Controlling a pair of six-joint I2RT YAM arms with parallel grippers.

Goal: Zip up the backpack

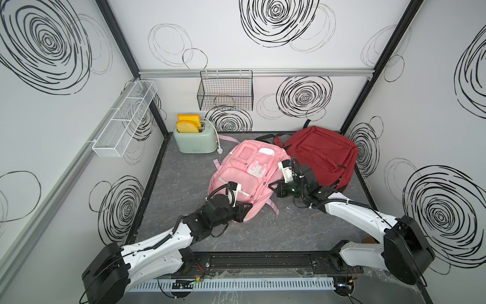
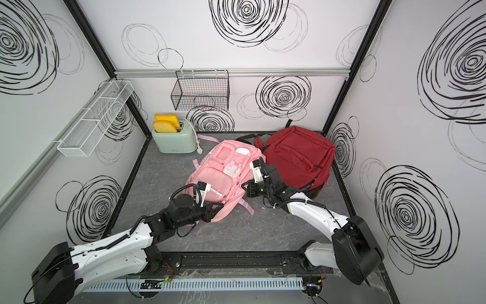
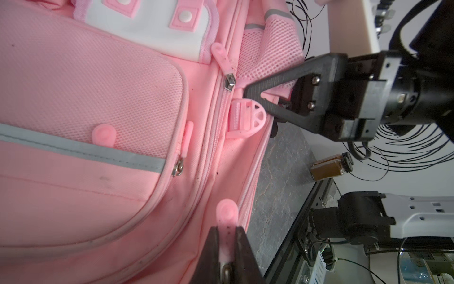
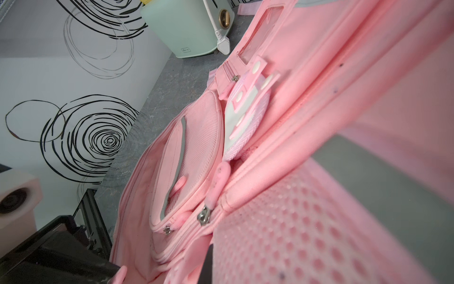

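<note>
The pink backpack (image 1: 238, 164) lies in the middle of the table. In the left wrist view my left gripper has its fingers around an upright pink zipper pull (image 3: 227, 210) at the bag's lower right; whether they are closed on it is hard to tell. My right gripper (image 1: 273, 186) is shut at the bag's right side, by the mesh pocket (image 3: 269, 52) and a pink buckle (image 3: 246, 124); anything between its tips is hidden. Other zipper pulls (image 3: 220, 59) rest on the front.
A red backpack (image 1: 321, 152) lies at the back right. A mint toaster (image 1: 195, 141) with yellow slices stands at the back left. Bare table (image 1: 177, 192) is free left of the pink bag.
</note>
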